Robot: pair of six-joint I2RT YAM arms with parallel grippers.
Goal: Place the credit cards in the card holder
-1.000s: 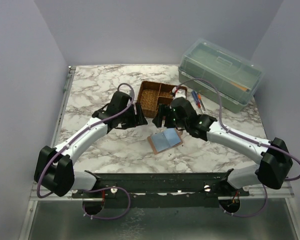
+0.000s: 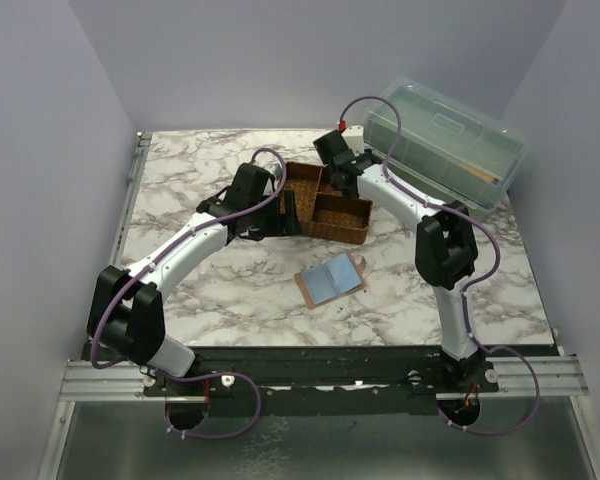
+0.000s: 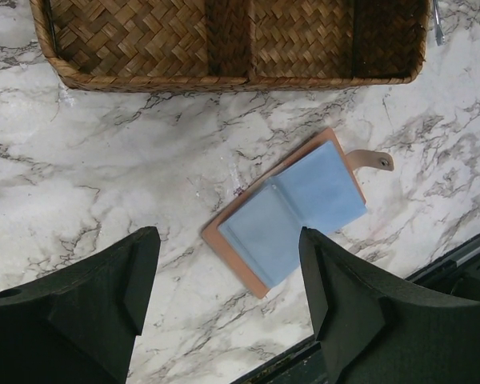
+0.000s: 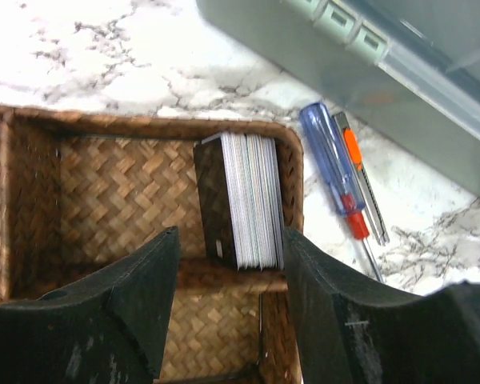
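The card stack (image 4: pixel 248 200), white-edged with a dark card at its left, stands upright in a woven basket compartment, seen in the right wrist view. My right gripper hangs open just above it. The open tan card holder (image 3: pixel 284 216) with pale blue sleeves lies on the marble table below the basket. My left gripper is open above the table, left of the holder in the top view, with nothing between its fingers.
A translucent lidded box (image 2: pixel 445 140) stands at the back right. A screwdriver (image 4: pixel 332 156) and a utility knife (image 4: pixel 360 172) lie between it and the basket. The table's left and front right are clear.
My right arm has swung back and up, from above the card holder to over the basket's back right compartment. My left gripper has shifted slightly back and right.
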